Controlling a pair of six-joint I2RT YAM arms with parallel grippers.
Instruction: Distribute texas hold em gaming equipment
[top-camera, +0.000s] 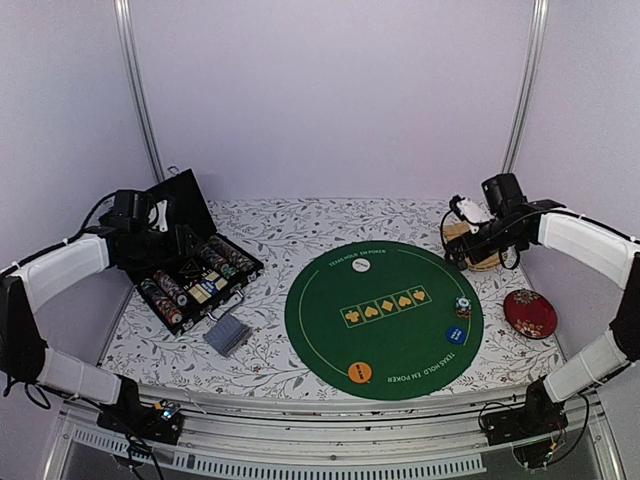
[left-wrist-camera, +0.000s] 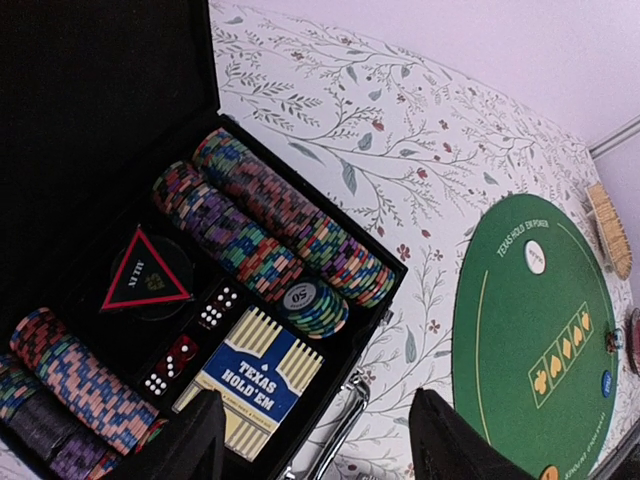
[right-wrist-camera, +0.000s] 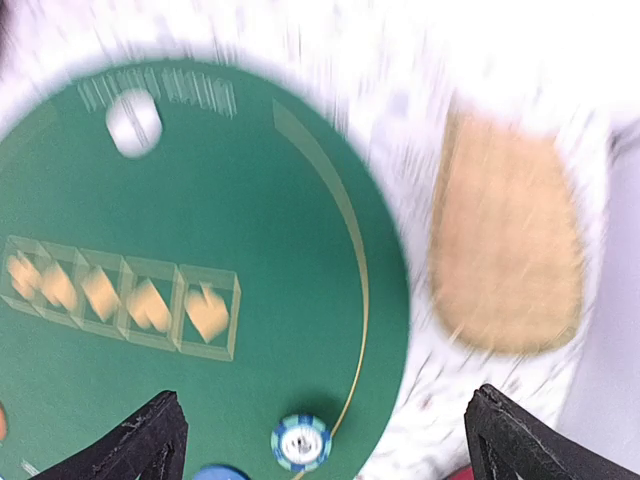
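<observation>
The open chip case (top-camera: 205, 280) sits at the left, holding chip rows (left-wrist-camera: 270, 190), dice (left-wrist-camera: 218, 305), a red ALL IN triangle (left-wrist-camera: 145, 275) and a card box (left-wrist-camera: 250, 380). My left gripper hovers over it, part open, nothing visible between its fingers. The green mat (top-camera: 385, 280) carries a white disc (top-camera: 361, 265), orange disc (top-camera: 359, 372), blue disc (top-camera: 456, 335) and a small chip stack (top-camera: 462, 306) at the right. My right gripper is open, raised above the mat's right side, above that stack. The right wrist view is blurred.
A grey textured object (top-camera: 227, 335) lies below the case. A tan board (right-wrist-camera: 505, 240) is at the back right, and a red round object (top-camera: 530, 313) right of the mat. The floral table between case and mat is clear.
</observation>
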